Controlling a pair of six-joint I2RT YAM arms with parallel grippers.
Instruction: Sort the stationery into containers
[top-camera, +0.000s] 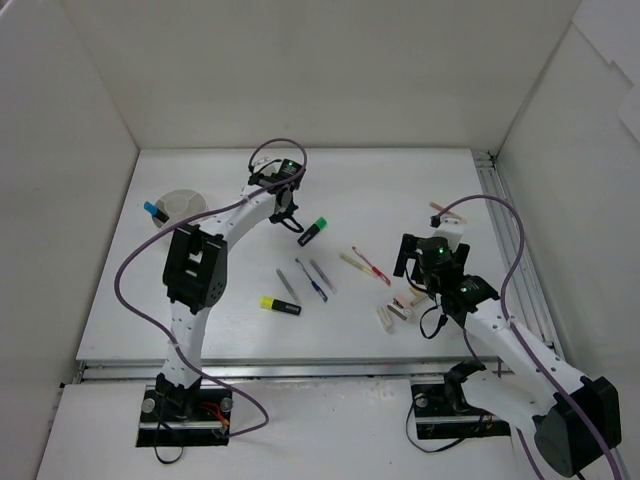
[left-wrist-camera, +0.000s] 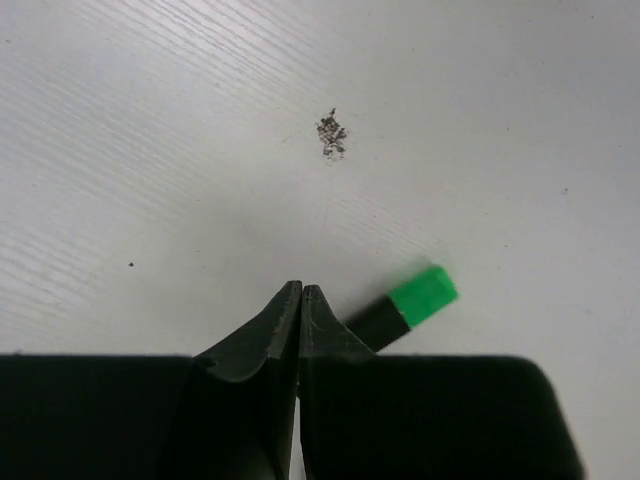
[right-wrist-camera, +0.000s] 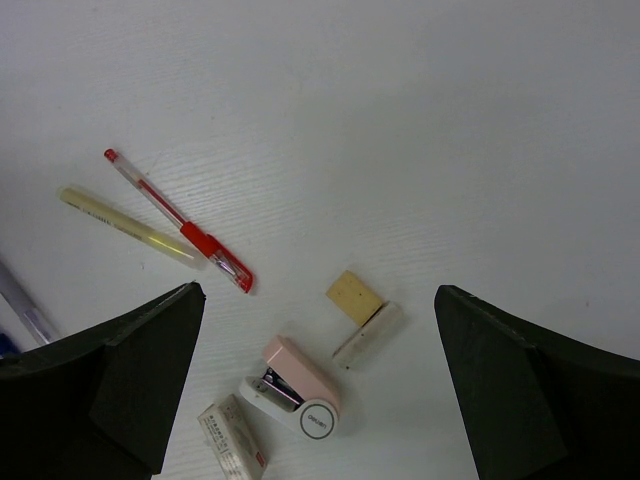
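The green-capped highlighter (top-camera: 313, 231) lies on the table just right of my left gripper (top-camera: 293, 226). In the left wrist view the fingertips of that gripper meet with nothing between them, and the green highlighter (left-wrist-camera: 424, 295) pokes out beyond the right finger, its black body partly hidden. My right gripper stands wide open above the table, nothing in it. Below it are a red pen (right-wrist-camera: 205, 242), a yellow pen (right-wrist-camera: 130, 225), a pink stapler (right-wrist-camera: 298, 385), a white box-like piece (right-wrist-camera: 232, 438) and an eraser with a tan end (right-wrist-camera: 356, 298).
A round pale container (top-camera: 182, 203) at the left holds a blue-ended marker (top-camera: 156, 212). A yellow-capped highlighter (top-camera: 281, 306), a grey pen (top-camera: 287, 285) and a blue pen (top-camera: 311, 281) lie mid-table. The back middle of the table is clear.
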